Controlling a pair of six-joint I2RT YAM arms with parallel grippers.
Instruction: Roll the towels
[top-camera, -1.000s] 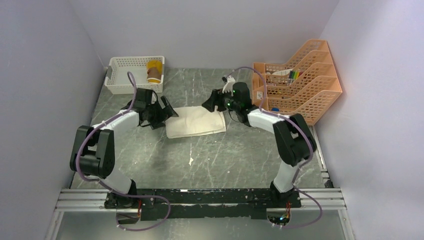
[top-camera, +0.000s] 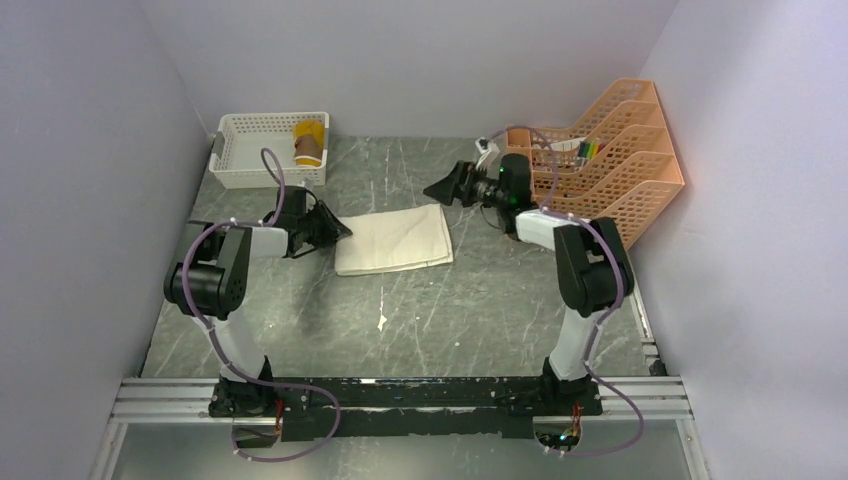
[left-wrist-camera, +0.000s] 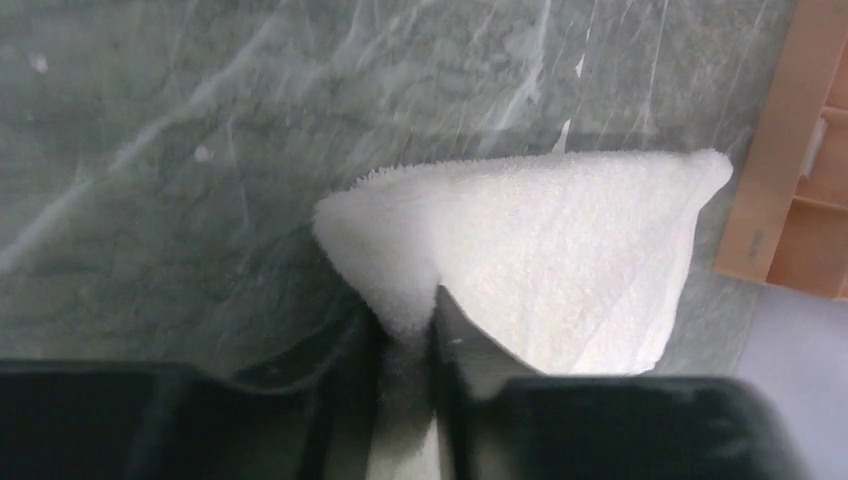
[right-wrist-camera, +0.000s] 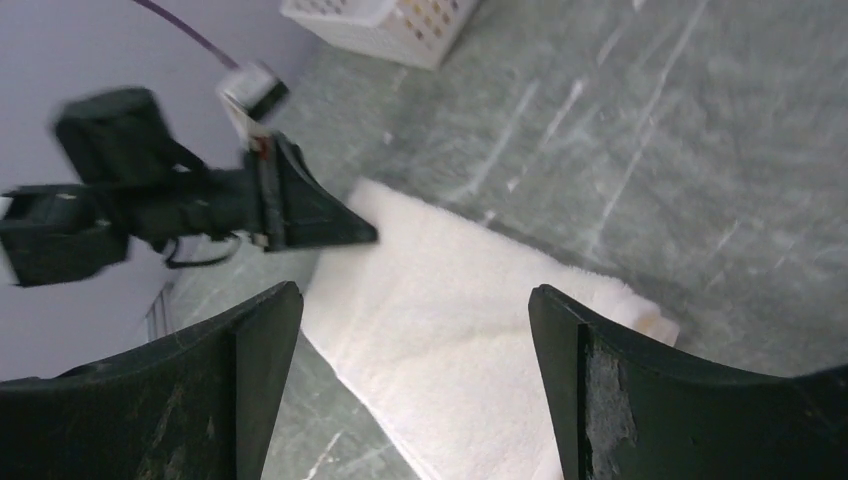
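A folded white towel (top-camera: 395, 238) lies flat on the grey marbled table. My left gripper (top-camera: 346, 232) is at its left edge; in the left wrist view a fold of the towel (left-wrist-camera: 560, 220) is pinched between the fingers. The top view shows my right gripper (top-camera: 440, 190) just beyond the towel's far right corner. Its fingers (right-wrist-camera: 585, 370) stand apart in the right wrist view, with nothing held between them; the towel (right-wrist-camera: 430, 300) shows beyond the gap. That view also has the left gripper's tip against the towel's edge.
A white basket (top-camera: 240, 170) with a yellow and brown item (top-camera: 309, 143) inside stands at the back left. An orange tiered rack (top-camera: 640, 190) stands at the right, close to the right arm. Bare table (top-camera: 420, 330) lies in front of the towel.
The left gripper's fingers have moved closer together at the towel's left edge. The right gripper has moved right and slightly back, from over the towel's far edge to its far right corner.
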